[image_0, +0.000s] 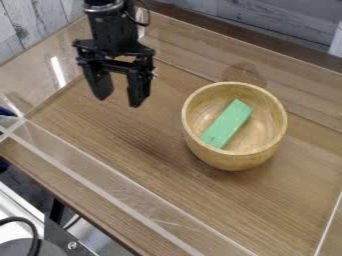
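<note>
My black gripper (115, 82) hangs at the upper left over bare wooden table, its two black fingers pointing down; whether it is open or shut is hard to tell. On the right, a wooden bowl (201, 103) holds a green rectangular block (229, 124), lying tilted inside it. The gripper is to the left of the bowl, apart from it.
The wooden table (147, 200) is clear in the middle and front. A dark cable or part shows at the lower-left corner. The table's edge runs along the upper left.
</note>
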